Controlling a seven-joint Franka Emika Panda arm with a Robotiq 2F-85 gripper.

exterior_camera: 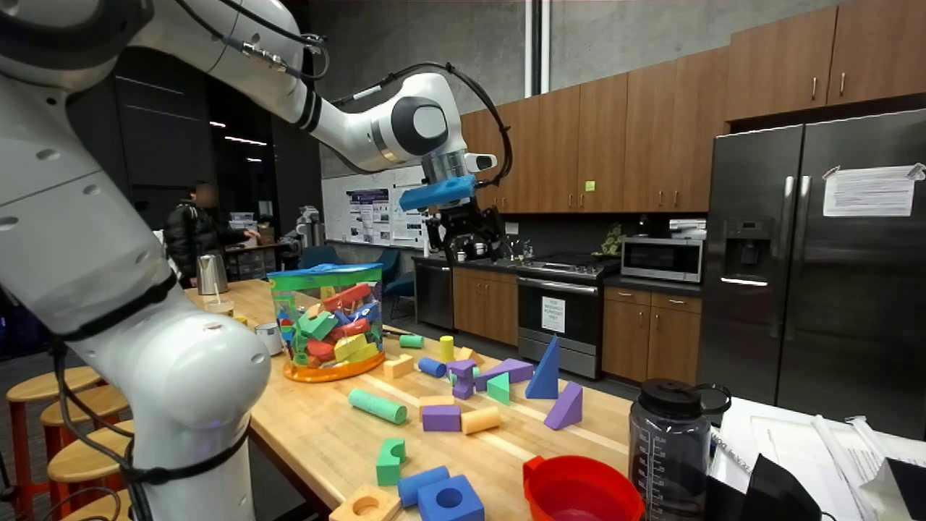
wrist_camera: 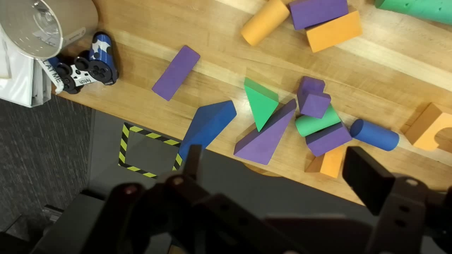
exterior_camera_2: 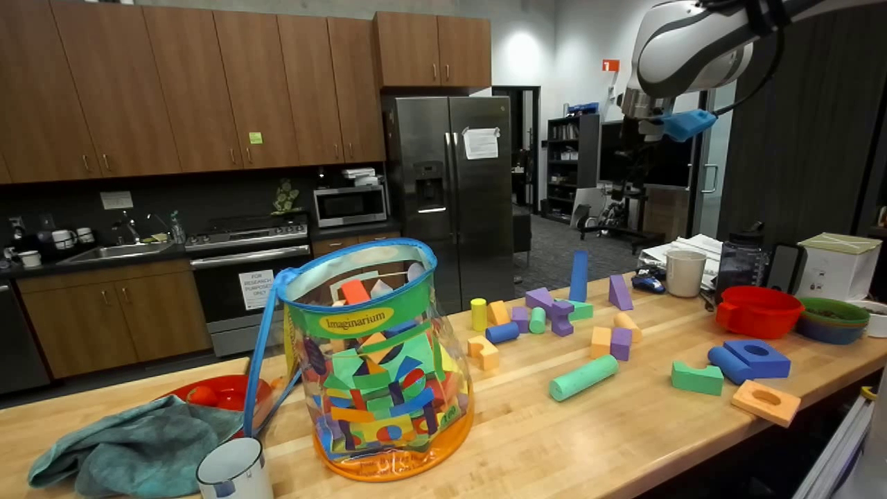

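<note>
High above the table's far side hangs my gripper [exterior_camera: 469,247], well clear of the blocks. In the wrist view its dark fingers [wrist_camera: 367,180] stand wide apart, so it is open with nothing between them. Beneath it lie a blue triangular block [wrist_camera: 207,125], a long purple wedge [wrist_camera: 267,137], a green triangle [wrist_camera: 260,101] and a small cluster with a green cylinder [wrist_camera: 317,120] among purple pieces. A blue cylinder [wrist_camera: 374,134] rests beside the cluster. Nearer the middle, a long green cylinder [exterior_camera_2: 583,378] lies alone.
A clear bag [exterior_camera_2: 391,399] full of blocks stands on the table. A red bowl [exterior_camera: 582,490] and a dark water bottle [exterior_camera: 668,443] are at one end, near a mug [exterior_camera_2: 684,273] and a game controller [wrist_camera: 101,59]. Bare wood separates the bag from the nearer blocks.
</note>
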